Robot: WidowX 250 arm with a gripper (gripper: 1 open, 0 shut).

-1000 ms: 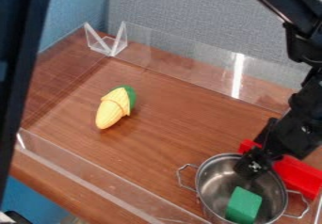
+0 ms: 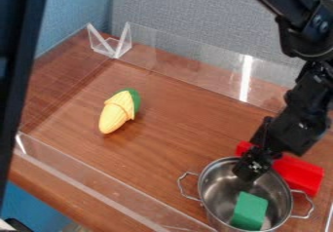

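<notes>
A steel pot (image 2: pixel 224 192) with two handles sits at the lower right of the camera view, a green block (image 2: pixel 248 211) inside it. My black gripper (image 2: pixel 254 169) reaches down over the pot's back rim from the upper right; the view of its fingertips is dark, and nothing is clearly held. A red object (image 2: pixel 302 174) lies just behind and right of the pot, partly covered by the gripper. A toy corn (image 2: pixel 117 113) with a yellow body and green husk lies at the left middle of the wooden table (image 2: pixel 163 148).
Clear low panels edge the table, with a clear V-shaped piece (image 2: pixel 111 43) at the back left. A dark vertical shape fills the far left edge. The middle and left of the table have free room.
My gripper has moved slightly to the left and up over the pot. The pot has shifted slightly left.
</notes>
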